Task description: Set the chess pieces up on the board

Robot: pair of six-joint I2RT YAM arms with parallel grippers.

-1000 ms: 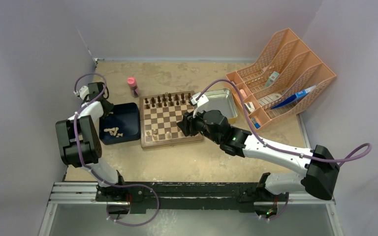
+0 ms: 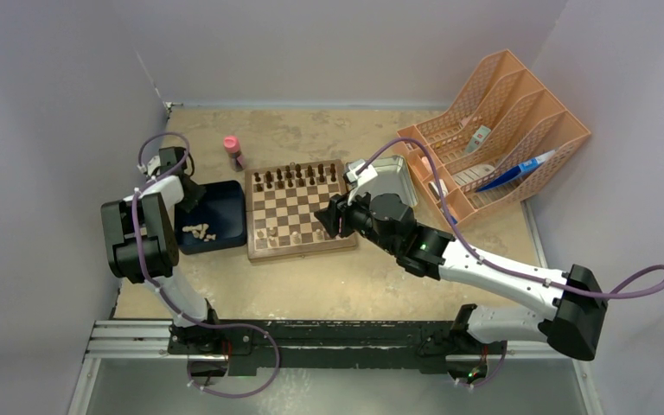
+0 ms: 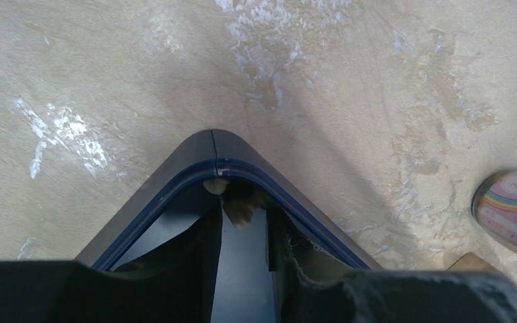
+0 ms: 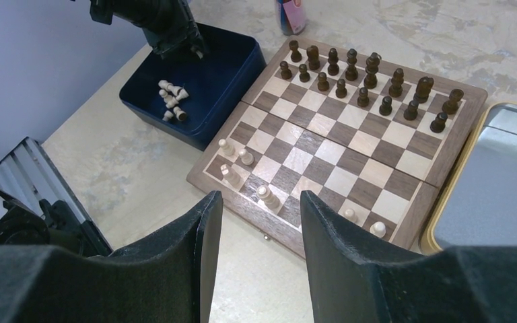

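In the left wrist view, my left gripper reaches down into a corner of the dark blue bin (image 3: 175,176), fingers apart. A light piece (image 3: 240,214) shows in the gap between the fingertips, blurred; another pale piece (image 3: 215,186) sits against the corner. More light pieces (image 4: 174,97) lie in the bin. My right gripper stands open above the front of the chessboard (image 4: 289,145), holding nothing. Dark pieces (image 4: 363,97) stand in two rows along the far side. Several light ones, such as a taller piece (image 4: 267,196), stand near the front edge.
A pink-capped bottle (image 2: 233,149) stands behind the bin. Right of the board is a metal tray (image 2: 393,179), partly behind the right arm, and farther right an orange organizer (image 2: 506,130). The table in front of the board is clear.
My left gripper has shifted slightly toward the right and front, over the bin's corner. The right arm has drifted a little to the right. The pieces on the board look unmoved.
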